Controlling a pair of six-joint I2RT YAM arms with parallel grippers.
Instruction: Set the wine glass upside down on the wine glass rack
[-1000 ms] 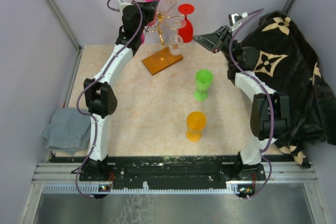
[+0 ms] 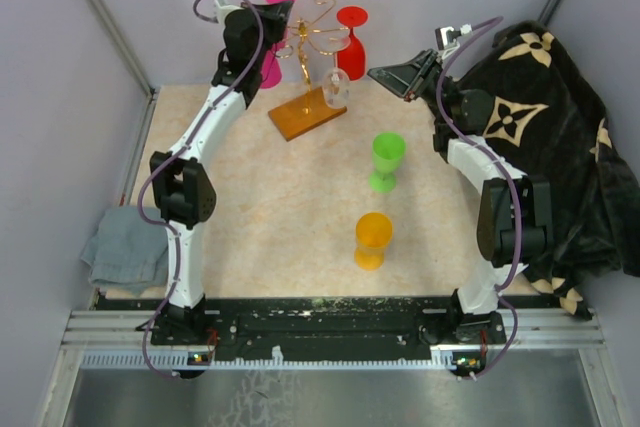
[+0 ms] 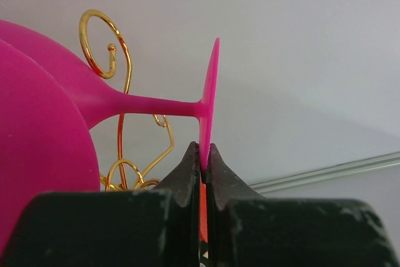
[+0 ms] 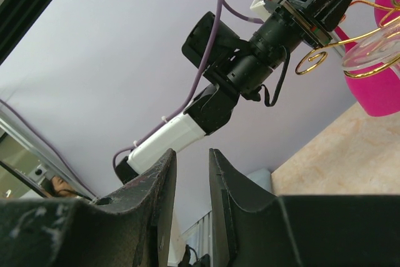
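Note:
My left gripper is shut at the foot of a pink wine glass (image 3: 156, 106), whose stem lies sideways in the left wrist view beside the gold rack (image 3: 125, 136). In the top view the rack's wooden base (image 2: 290, 122) stands at the back, carrying pink glasses, a red glass (image 2: 350, 55) and a clear glass (image 2: 337, 89). My right gripper stands open and empty, right of the rack. A green glass (image 2: 388, 155) and an orange glass (image 2: 373, 237) stand upright on the table.
A dark patterned cloth (image 2: 590, 217) covers the right side. A folded grey cloth (image 2: 120, 247) lies at the front left. The left and middle of the table are mostly clear.
My left gripper and the pink glass at it have shifted a little to the left. The right arm and the glasses on the table have not moved.

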